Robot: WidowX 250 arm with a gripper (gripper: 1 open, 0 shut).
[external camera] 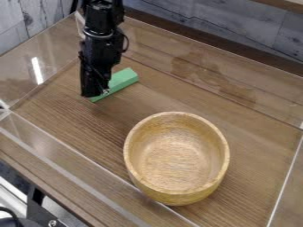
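A black robot arm comes down from the top to my gripper (95, 87), which is low over the table at the left side of a flat green rectangular block (122, 80). The gripper looks shut; whether its tips touch the block or anything is between them is too small to tell.
A large round tan bowl (176, 182) stands at the lower right. The wooden table (236, 80) is clear to the right and behind. Its left edge has a pale border, with dark clutter beyond at the lower left.
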